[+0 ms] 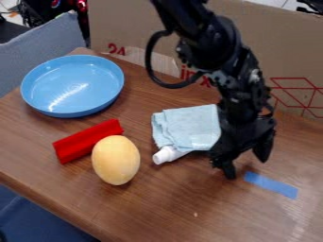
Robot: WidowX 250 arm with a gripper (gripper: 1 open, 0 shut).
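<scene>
My black gripper [243,157] hangs low over the wooden table [164,213], just right of a folded light-blue cloth [180,127] and a white tube [165,154] partly under it. A blue tape strip [274,186] lies on the table below and right of the gripper. I cannot tell how far apart the fingertips stand; nothing clearly shows between them.
A blue plate [74,83] sits at the upper left, with a red block [86,141] and a yellow egg-shaped object [116,161] below it. A cardboard box [259,47] stands behind. The lower right table is mostly clear.
</scene>
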